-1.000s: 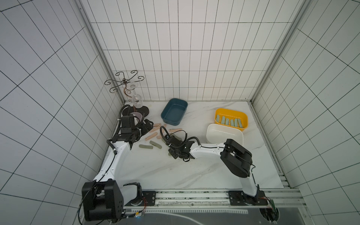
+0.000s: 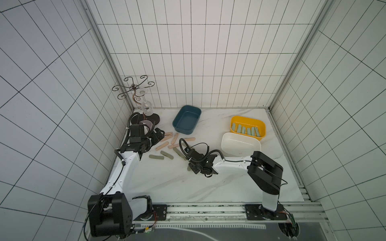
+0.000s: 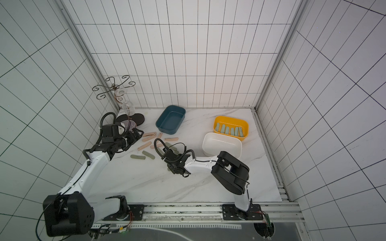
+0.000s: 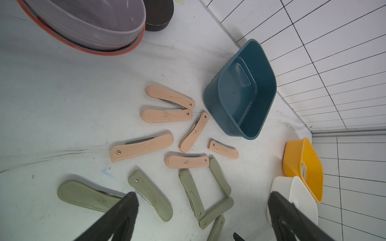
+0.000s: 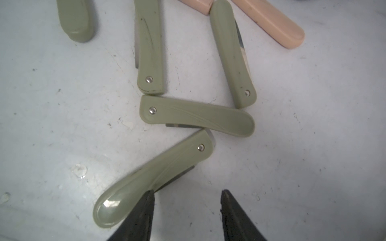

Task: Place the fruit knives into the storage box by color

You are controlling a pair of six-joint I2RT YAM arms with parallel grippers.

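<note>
Olive-green folding knives [image 5: 197, 116] and peach ones [image 4: 140, 146] lie loose on the white counter. Light blue knives [image 2: 249, 131] lie in the yellow box [image 2: 248, 120]; the teal box [image 2: 187, 118] and white box [image 3: 222, 144] hold nothing visible. My left gripper is open above the knives at the left. My right gripper is part open, low beside the nearest green knife, with nothing seen held between its fingers.
Stacked bowls [image 4: 100, 24] and an ornamental metal stand [image 2: 133, 87] are at the back left. Bare counter [image 2: 213, 188] lies along the front.
My right arm has moved toward the front and right of the counter. The left arm has not visibly moved.
</note>
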